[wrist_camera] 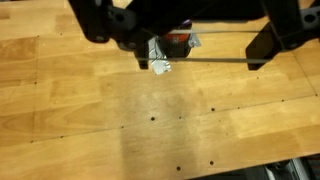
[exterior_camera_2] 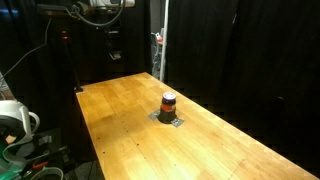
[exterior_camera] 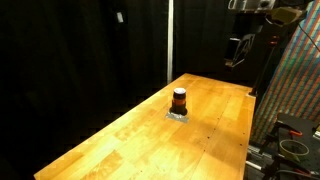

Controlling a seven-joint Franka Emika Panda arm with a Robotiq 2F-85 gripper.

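Observation:
A dark cylinder with a red-orange band and a pale top (exterior_camera: 179,98) stands upright on the wooden table. Silvery sheet or tape (exterior_camera_2: 178,122) shows round its foot. High above the table hangs my gripper (exterior_camera: 236,62), well apart from the cylinder and to its right in exterior view 1. In the wrist view its two dark fingers (wrist_camera: 264,46) are spread wide, with nothing held between them. Part of the cylinder (wrist_camera: 178,42) appears far below, near the top, partly covered by the gripper body.
The rest of the wooden table (exterior_camera_2: 215,145) is bare. Black curtains (exterior_camera: 80,70) hang behind it. Cables and dark gear (exterior_camera: 290,150) lie beside the table's right side in exterior view 1.

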